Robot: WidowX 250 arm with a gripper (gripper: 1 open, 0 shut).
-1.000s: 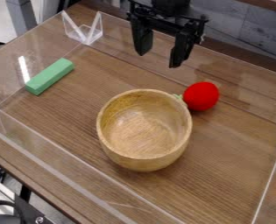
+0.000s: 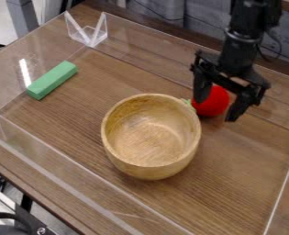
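My black gripper (image 2: 217, 92) is at the upper right, lowered with its open fingers around a red round object (image 2: 210, 100), which is partly hidden behind them; whether the fingers touch it is unclear. A large tan bowl (image 2: 150, 139) sits in the middle, just left of and in front of the red object.
A green bar (image 2: 51, 79) lies at the left. A clear plastic holder (image 2: 86, 30) stands at the back left. The wooden table (image 2: 61, 156) is clear at the left front and the right front.
The gripper has moved right and down from above the back of the table to the red object. The bowl, green bar and holder have not visibly moved.
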